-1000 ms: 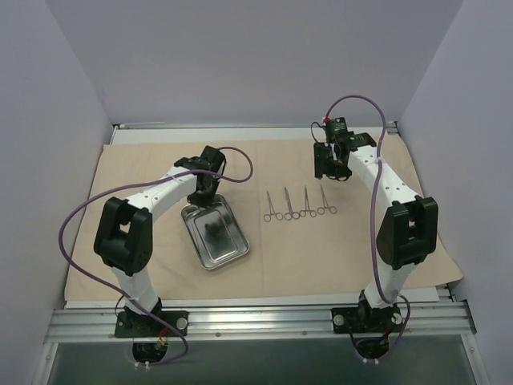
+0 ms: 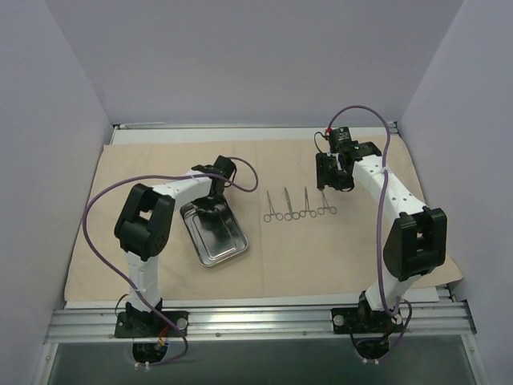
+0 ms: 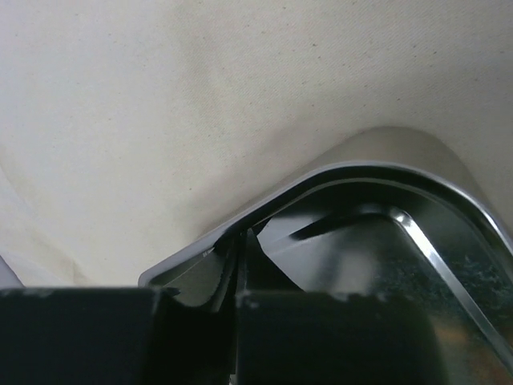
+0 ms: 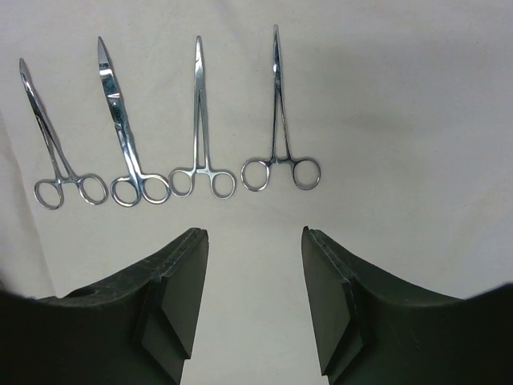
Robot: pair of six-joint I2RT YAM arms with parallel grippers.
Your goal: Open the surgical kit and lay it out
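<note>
An empty-looking metal tray [image 2: 237,245] lies on the left half of the cloth, its far end hidden under the left arm. My left gripper is shut, its tips just inside the tray's rim [image 3: 276,192] close to a corner; nothing shows between them. On the right half, several ring-handled steel instruments lie in a row: a forceps [image 4: 54,148], scissors [image 4: 128,132], a second forceps [image 4: 200,128] and a third forceps [image 4: 279,120]. My right gripper hangs above the cloth near that row, fingers apart with only cloth between them.
Beige cloth [image 2: 321,265] covers the table, with bare room in front of the instruments and to their right. Purple cables loop along both arms. Grey walls [image 2: 56,200] close in the sides and back.
The left gripper has moved right and forward, down over the tray's far end. The tray has shifted very slightly. The right gripper has moved a little right and toward the front.
</note>
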